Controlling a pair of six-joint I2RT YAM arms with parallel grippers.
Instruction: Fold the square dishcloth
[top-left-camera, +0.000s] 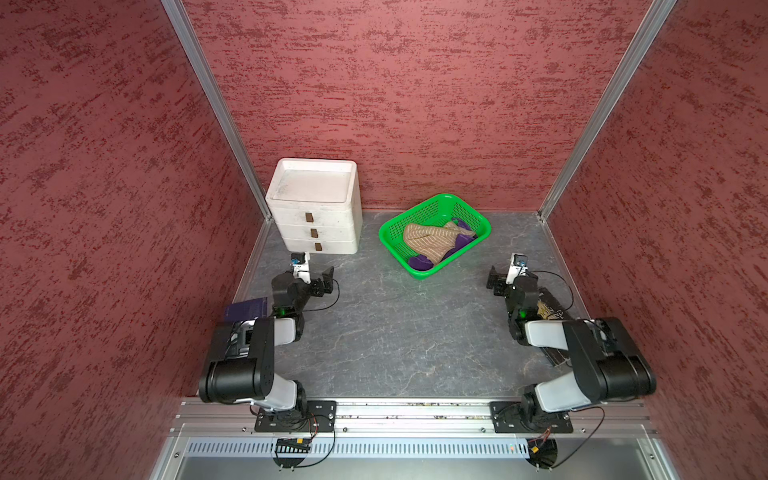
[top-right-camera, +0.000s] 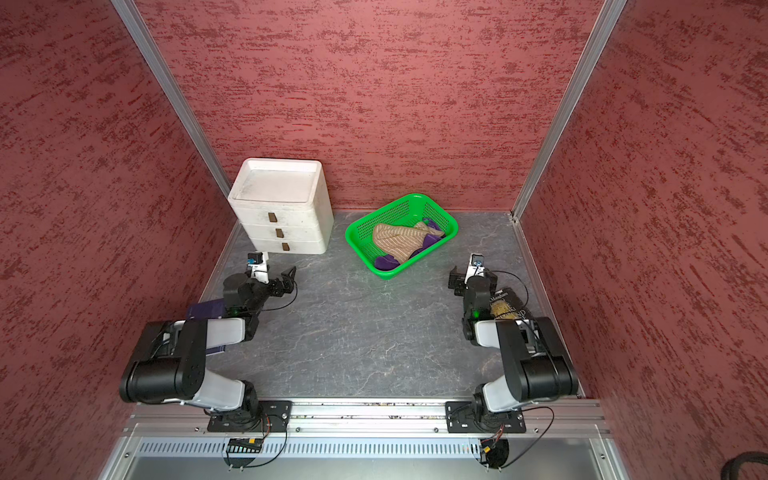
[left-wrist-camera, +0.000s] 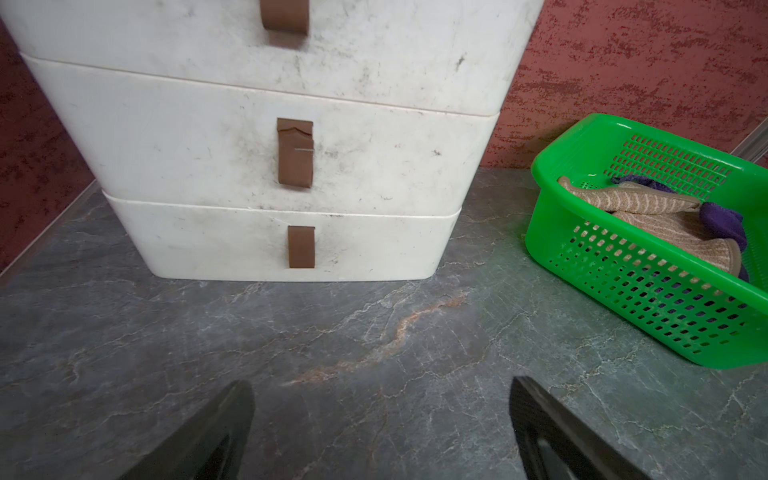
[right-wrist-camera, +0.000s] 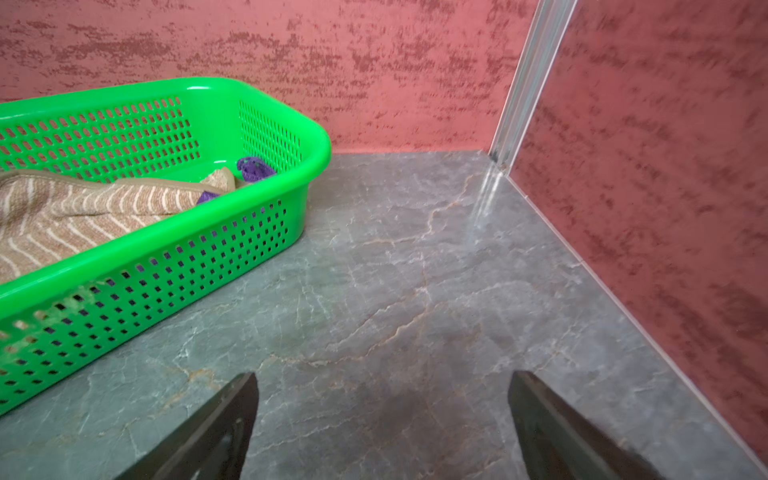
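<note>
A beige cloth with white stripes (top-left-camera: 432, 240) lies crumpled in the green basket (left-wrist-camera: 640, 248) at the back of the table. Purple cloth (top-left-camera: 420, 262) shows beneath and beside it; how the two lie under the folds is hidden. My left gripper is open before the white drawer unit, with only bare table visible between its fingers. On the other side, my right gripper is also open and empty, in front of the basket and to its right. Neither gripper touches the cloth or the basket.
The white drawer unit (top-left-camera: 320, 220) stands at the back left. A dark blue item (top-left-camera: 246, 309) lies by the left arm, and a black item with gold print (top-right-camera: 504, 305) lies beside the right arm. The middle of the table (top-left-camera: 400, 336) is bare.
</note>
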